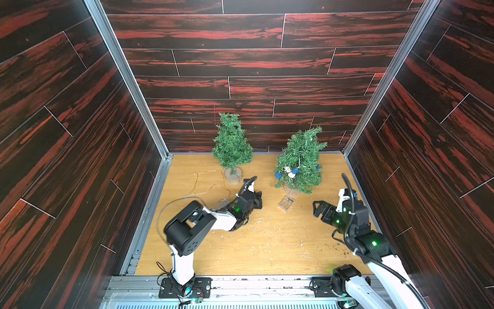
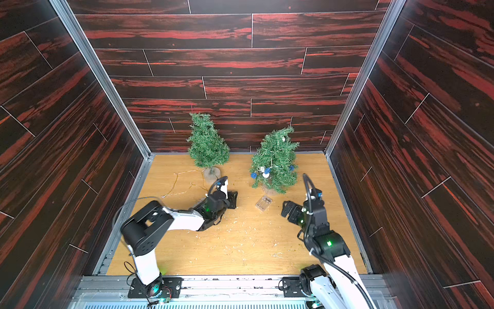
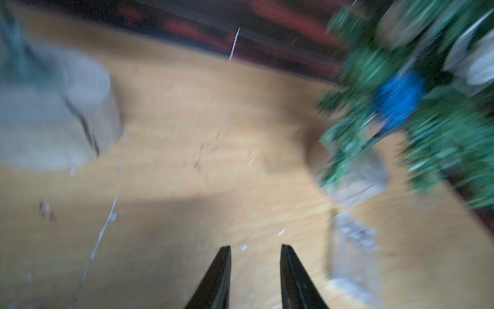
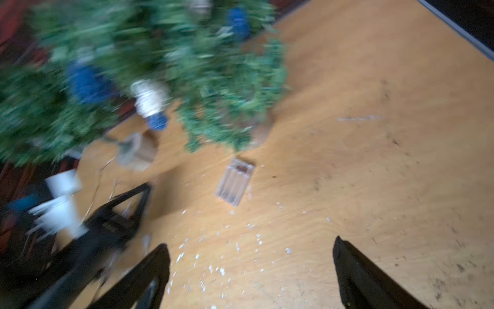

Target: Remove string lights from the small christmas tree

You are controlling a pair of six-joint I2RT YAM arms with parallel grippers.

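The right small christmas tree (image 1: 303,154) carries blue and white ball lights (image 1: 291,173) on its front lower branches, with pale wire among the green. A clear battery box (image 1: 286,203) lies on the table by its base. To the left stands a second tree (image 1: 231,141), with no balls visible on it. My left gripper is over the table in front of the left tree, fingers a little apart and nothing between them. Low at the front right, my right gripper is wide open and empty, apart from the tree.
A thin wire string (image 1: 197,175) lies loose on the table left of the left tree's base (image 1: 233,175). Small white scraps dot the middle of the wooden table (image 1: 288,247). Dark panelled walls close in the back and sides.
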